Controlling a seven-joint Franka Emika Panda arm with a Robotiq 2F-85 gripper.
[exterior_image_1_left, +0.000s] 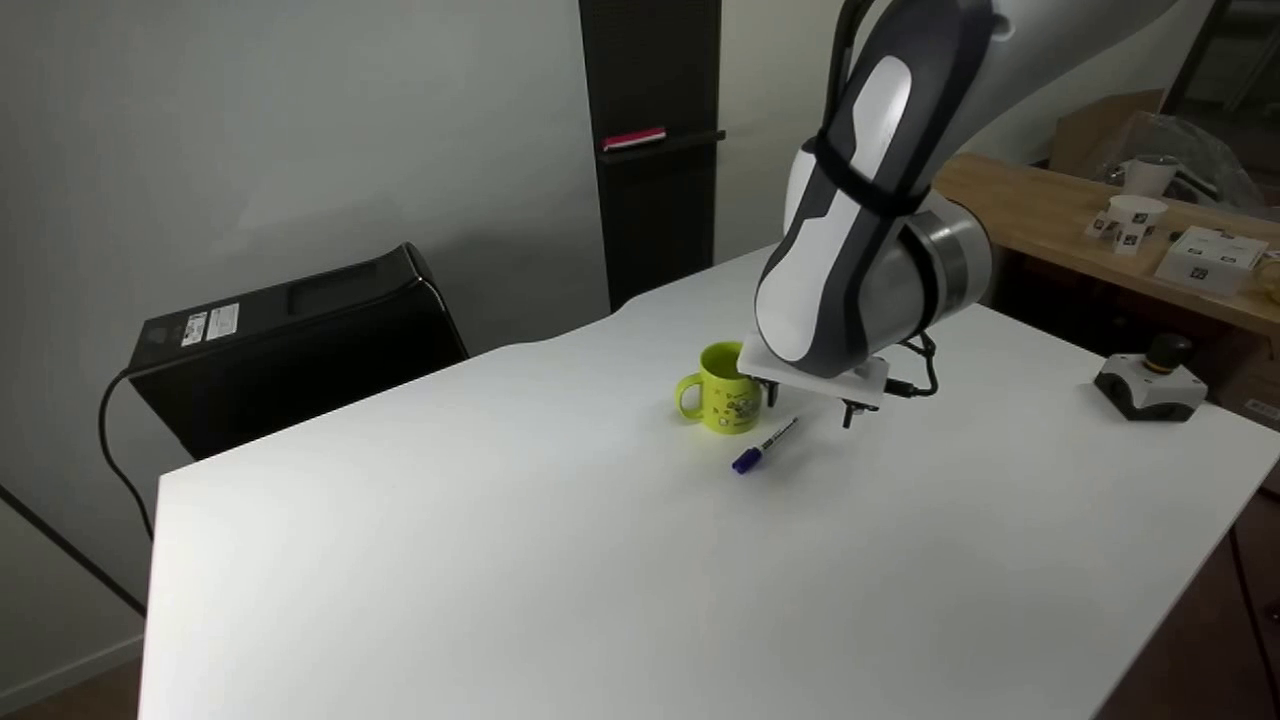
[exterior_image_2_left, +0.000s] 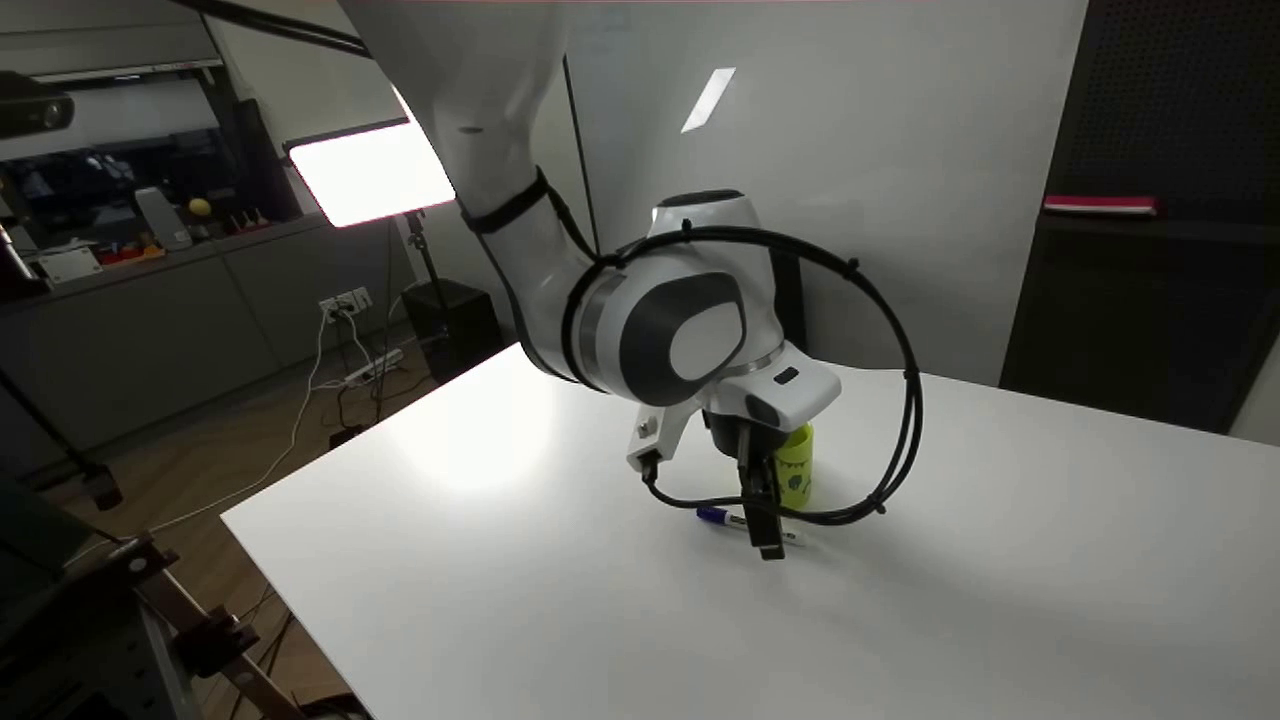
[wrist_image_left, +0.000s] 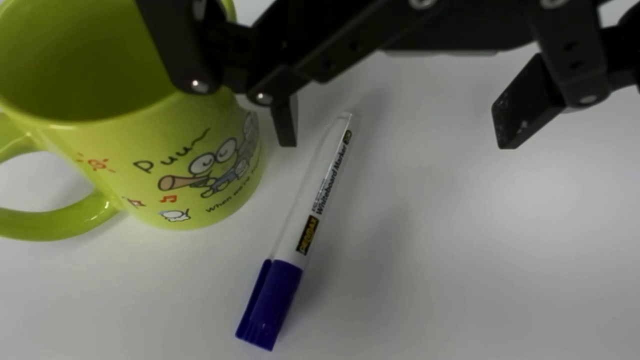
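A yellow-green mug (wrist_image_left: 180, 162) with cartoon print stands upright on the white table, its handle to the left in the wrist view. Beside it lies a whiteboard marker (wrist_image_left: 321, 192) with a blue cap, flat on the table and apart from the mug. Above the table my gripper is open, its fingers wide apart with nothing held between them. One finger (wrist_image_left: 286, 120) is close against the mug's right side; whether it touches I cannot tell. In exterior view 2 the arm and gripper (exterior_image_2_left: 768, 552) partly hide the mug (exterior_image_2_left: 794, 468) and the marker (exterior_image_2_left: 720, 517).
Toward the front and left, the white table (exterior_image_1_left: 480, 540) is bare. A small white box with a black knob (exterior_image_1_left: 1152, 382) sits near its right edge. Behind the left edge stands a black case (exterior_image_1_left: 288, 324). A cable loop (exterior_image_2_left: 906, 396) hangs off the arm.
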